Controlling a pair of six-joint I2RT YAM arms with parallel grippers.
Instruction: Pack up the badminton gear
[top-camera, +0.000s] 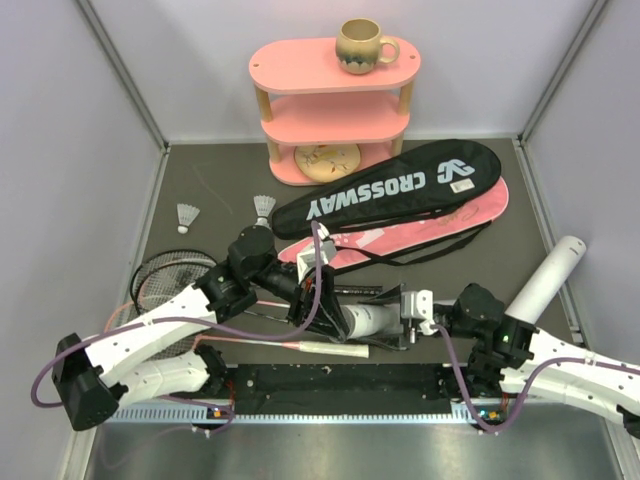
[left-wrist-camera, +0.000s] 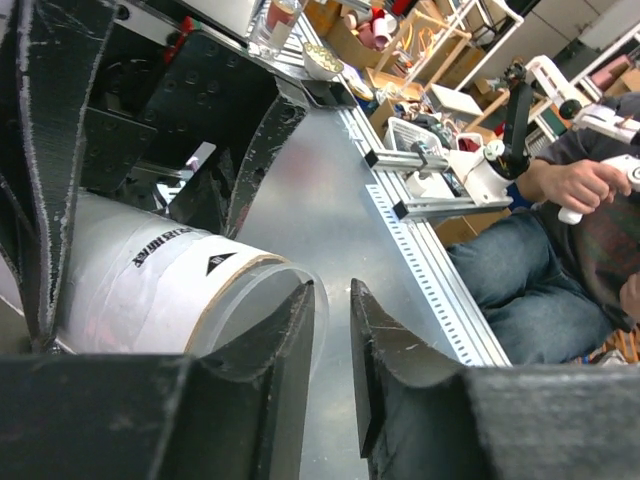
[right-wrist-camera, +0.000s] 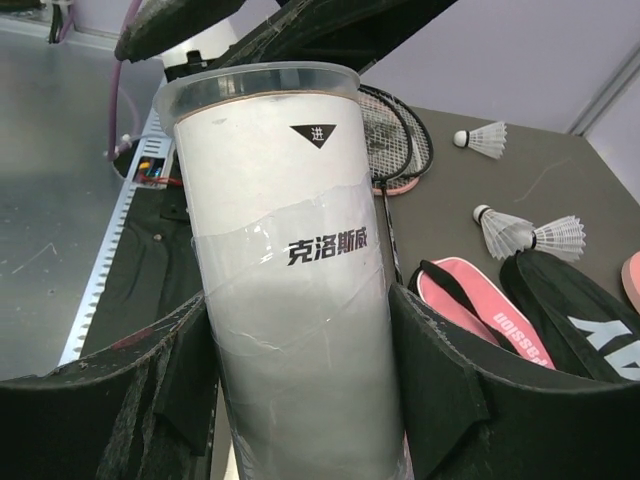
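My right gripper is shut around the white shuttlecock tube (right-wrist-camera: 290, 220), which is lifted off the floor with its clear rim toward my left gripper. In the left wrist view, my left gripper is part open beside the tube's mouth (left-wrist-camera: 270, 310); the clear rim shows between its tips. Whether a clear lid covers the mouth, I cannot tell. Shuttlecocks (top-camera: 187, 217) (right-wrist-camera: 483, 139) lie at the left of the floor. Rackets (top-camera: 172, 285) lie front left, partly under my left arm. A black CROSSWAY bag (top-camera: 390, 190) overlaps a pink bag (top-camera: 470, 212).
At the back stands a pink shelf (top-camera: 333, 120) with a mug (top-camera: 360, 46) on top. Another white tube (top-camera: 546, 280) leans by the right wall. A racket's pale handle (top-camera: 335, 349) lies below the grippers. Bare floor shows right of the bags.
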